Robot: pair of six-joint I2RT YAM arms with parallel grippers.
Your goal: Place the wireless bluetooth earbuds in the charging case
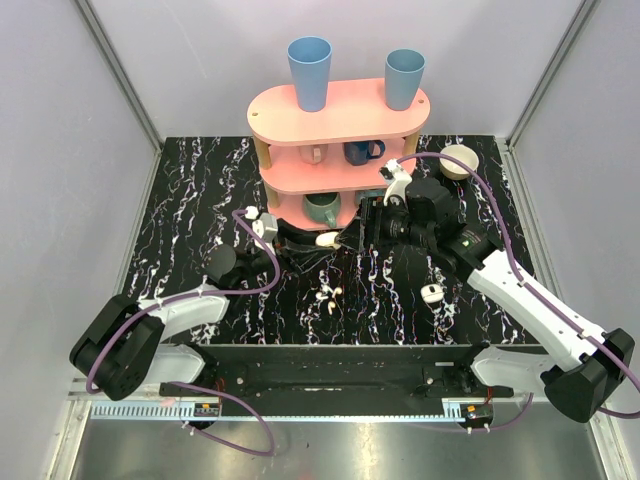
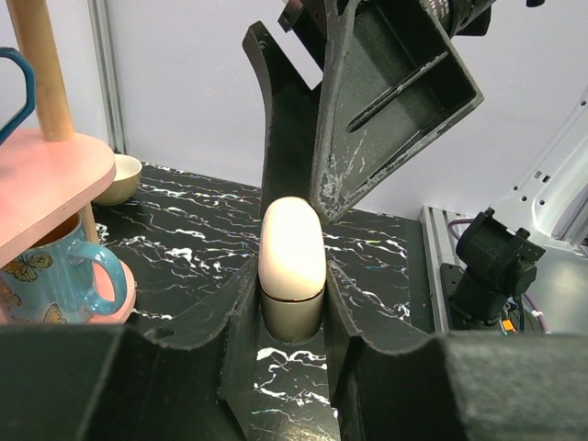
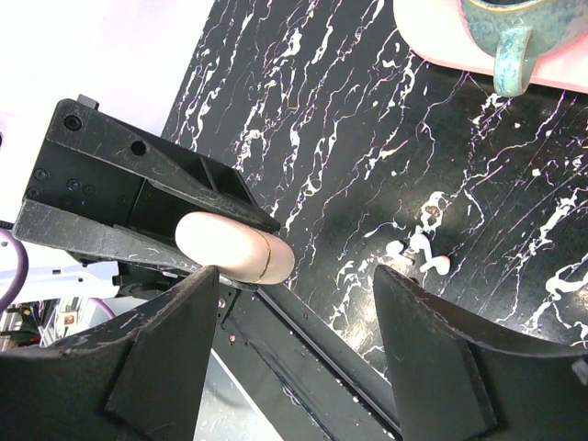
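Observation:
The closed cream charging case (image 2: pixel 292 241), with a seam across it, is held above the table by my left gripper, which is shut on it. My right gripper is open with its fingertips beside the case; one finger (image 3: pixel 152 344) overlaps the case's edge in the right wrist view, and whether they touch I cannot tell. Behind the case in the left wrist view, the right gripper's dark fingers (image 2: pixel 390 106) come down from above. Small white earbuds (image 3: pixel 424 250) lie loose on the black marbled table, below the grippers.
A pink shelf (image 1: pixel 340 108) with cups and mugs stands behind the grippers, with a green mug (image 1: pixel 321 208) low and close by. At the right lie a small white object (image 1: pixel 432 293) and a cream bowl (image 1: pixel 459 161). The front middle of the table (image 1: pixel 375 315) is mostly clear.

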